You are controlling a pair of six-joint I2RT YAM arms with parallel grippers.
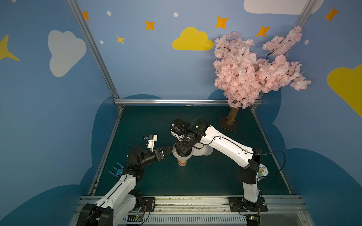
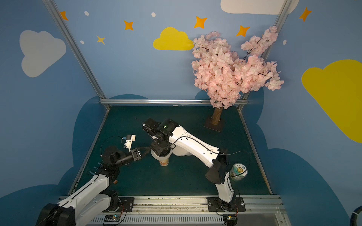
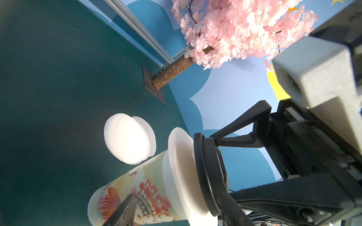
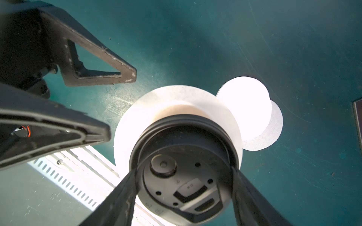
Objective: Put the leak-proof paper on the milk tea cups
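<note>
A printed milk tea cup (image 3: 132,195) stands mid-table, topped by a white leak proof paper disc (image 4: 177,94). My right gripper holds a black lid over the paper, a finger at each side; in the left wrist view the lid looks seated against or very near the cup's top. My left gripper is open beside the cup's top, nothing seen between its fingertips. More white paper discs (image 4: 245,105) lie on the table behind the cup.
An artificial blossom tree (image 1: 233,116) stands at the back right. A round tub (image 2: 238,171) sits at the front right, and a blue object (image 1: 115,171) lies at the front left. The back left table is clear.
</note>
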